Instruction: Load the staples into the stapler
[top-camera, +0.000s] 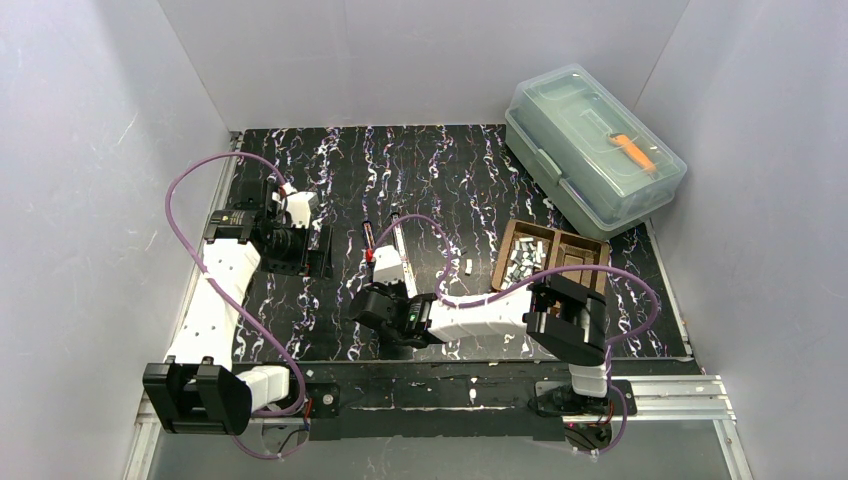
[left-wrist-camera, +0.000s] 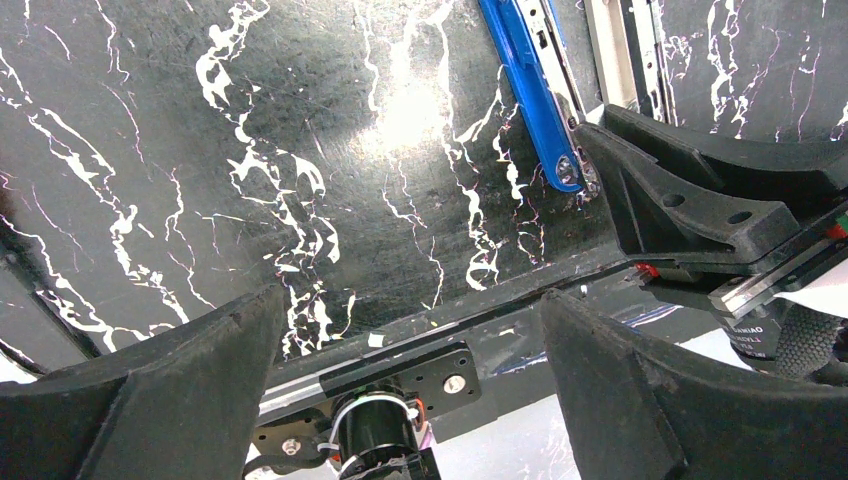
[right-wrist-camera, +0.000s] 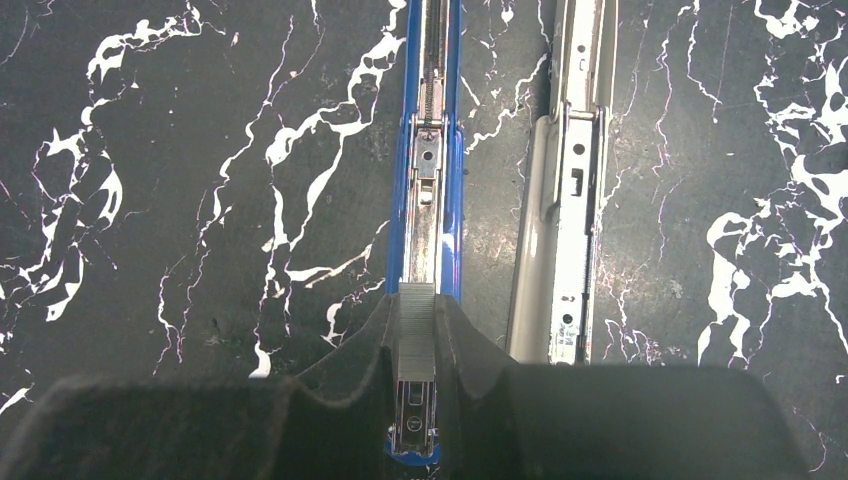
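Observation:
The blue stapler (right-wrist-camera: 452, 210) lies lengthwise on the black marbled table, its metal channel facing up. A grey strip of staples (right-wrist-camera: 417, 335) is pinched between the fingertips of my right gripper, which is shut on it. From the right wrist view, the strip lines up over the near part of the channel; whether it touches the metal cannot be told. In the left wrist view the stapler (left-wrist-camera: 535, 110) shows beside the right gripper's fingers (left-wrist-camera: 690, 200), and the strip is hidden. My left gripper is open and empty, off to the left.
A grey-white stapler (right-wrist-camera: 570, 220) lies close along the blue one's right side. One small piece (top-camera: 468, 267) rests on the table. To the right are a brown divided tray (top-camera: 555, 232) of staple pieces and a lidded clear box (top-camera: 600, 150). Back centre is clear.

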